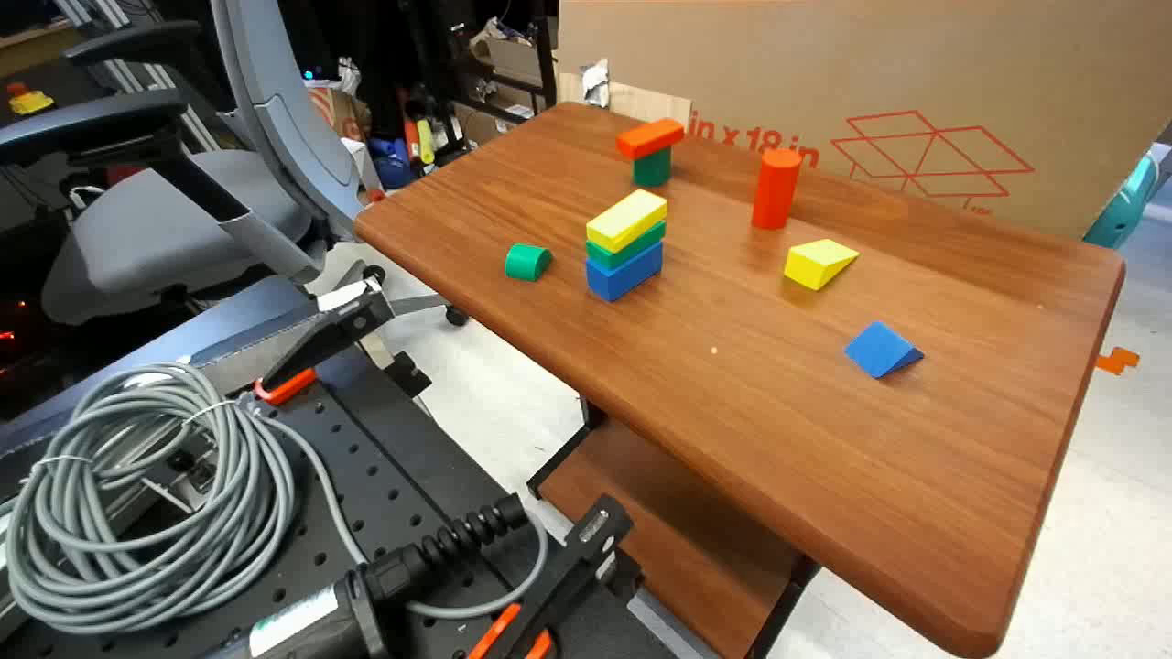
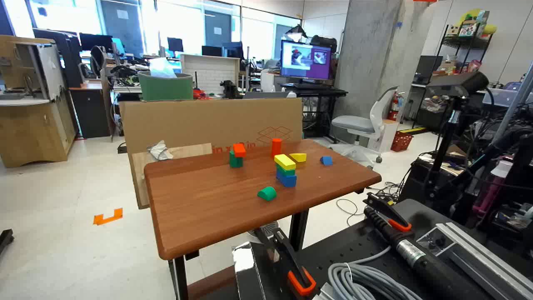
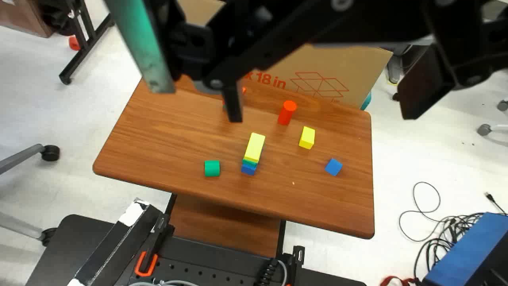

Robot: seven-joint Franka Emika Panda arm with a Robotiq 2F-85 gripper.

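Observation:
In the wrist view my gripper is open, its two dark fingers wide apart high over the table with nothing between them. On the wooden table stands a stack: a yellow block [image 1: 626, 220] on top, a green block [image 1: 627, 246] under it, a blue block [image 1: 625, 275] at the bottom. Left of the stack in exterior view 1 lies a green rounded block [image 1: 527, 262]. Farther back, an orange-red bar [image 1: 649, 137] rests on a green block [image 1: 653, 168]. An orange-red cylinder [image 1: 776, 189] stands upright. A yellow wedge [image 1: 819, 264] and a blue wedge [image 1: 883, 350] lie to the right.
A large cardboard sheet [image 1: 879, 66] stands behind the table [image 1: 791, 439]. Along the near side is a black perforated bench [image 1: 428, 483] with coiled grey cable [image 1: 66, 527] and clamps. The table's near right part is bare.

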